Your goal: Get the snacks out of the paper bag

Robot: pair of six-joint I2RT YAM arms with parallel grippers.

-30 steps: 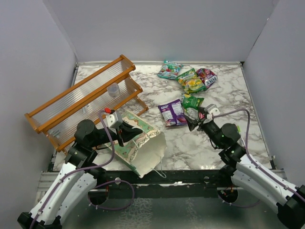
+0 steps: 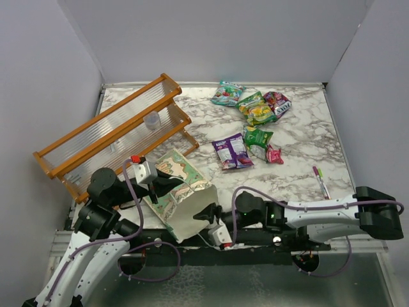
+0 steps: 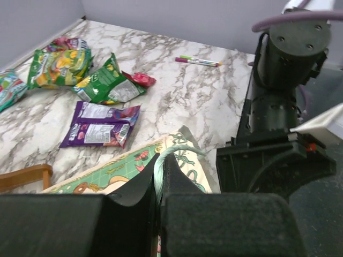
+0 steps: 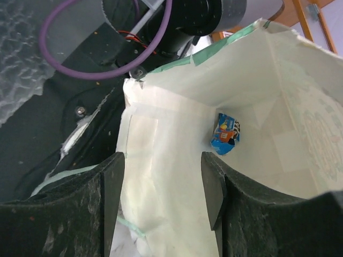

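The patterned paper bag lies tipped on the table, its cream mouth facing the front right. In the left wrist view, my left gripper is shut on the bag's thin pale cord handle. My right gripper is open at the mouth, and a small blue snack packet rests deep inside the bag, beyond its fingertips. Out on the table lie a purple snack, a green snack, a small pink one and several more behind, including a yellow one.
A wooden tiered rack with a clear cup occupies the left side, close to the bag. Pens lie near the right edge. Bare marble is free in front of the purple snack and along the right side.
My right gripper has come from beside the green and pink snacks, across to the bag's mouth. The left gripper and bag have shifted slightly; the mouth now sits a little further left.
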